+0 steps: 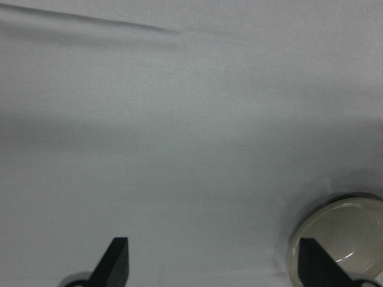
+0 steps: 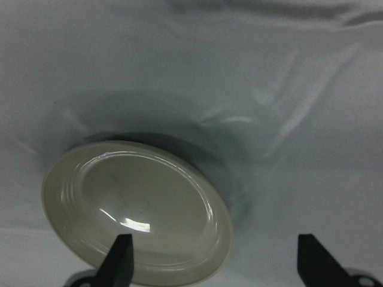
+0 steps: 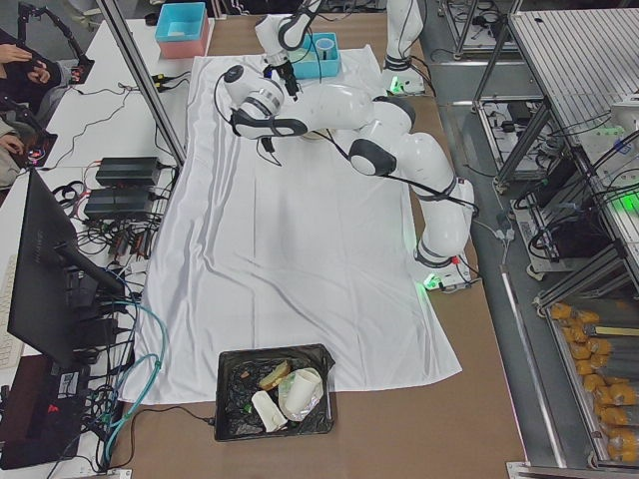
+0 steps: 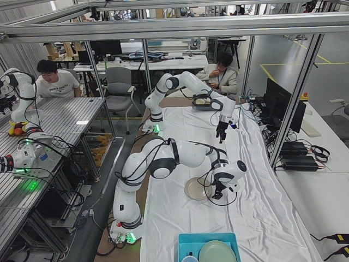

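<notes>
A beige plate (image 4: 197,188) lies on the white cloth (image 4: 240,224); it fills the lower left of the right wrist view (image 2: 137,209) and enters the left wrist view's lower right (image 1: 335,239). My left gripper (image 4: 221,136) hangs over the cloth beside the plate, open and empty (image 1: 213,260). My right gripper (image 4: 217,194) is at the plate's edge, open (image 2: 215,257), with the plate's rim seen between its fingers. In the camera left view the plate is mostly hidden behind the left arm.
A blue bin (image 4: 185,245) with a green plate (image 4: 217,252) and a cup stands at the right-arm end. A black tray (image 3: 230,399) with assorted items sits at the other end. Most cloth between is clear.
</notes>
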